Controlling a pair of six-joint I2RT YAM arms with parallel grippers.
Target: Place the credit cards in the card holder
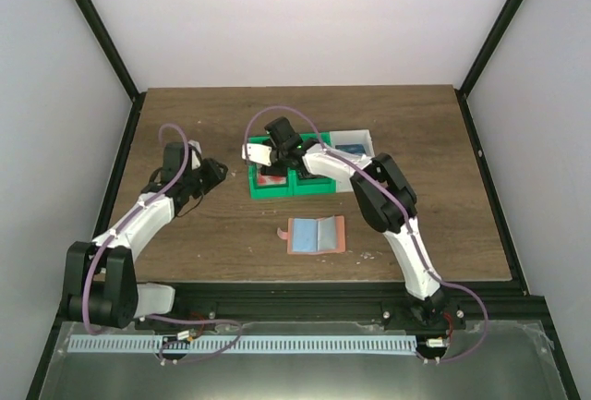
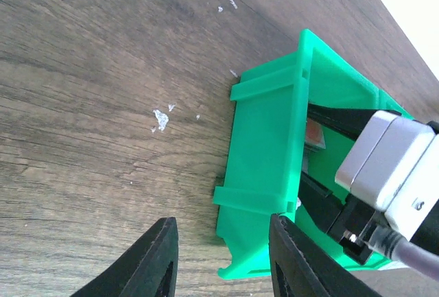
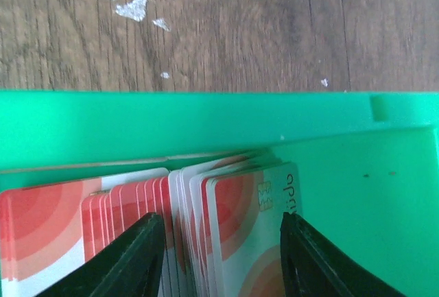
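Red and white credit cards (image 3: 247,221) stand in a leaning row inside the green bin (image 3: 206,120). My right gripper reaches down into that bin with its fingers apart, and some of the cards show between them. Whether the fingers touch any card I cannot tell. Left of the bin, my left gripper is parted above bare wood, nothing between its fingers. The card holder (image 1: 316,235), an open pink-edged booklet with pale blue sleeves, lies flat in front of the bins.
A second green bin (image 1: 314,189) adjoins on the right, partly under my right arm. Beyond it stands a white bin (image 1: 364,139) with dark blue contents. The wood around the card holder is clear.
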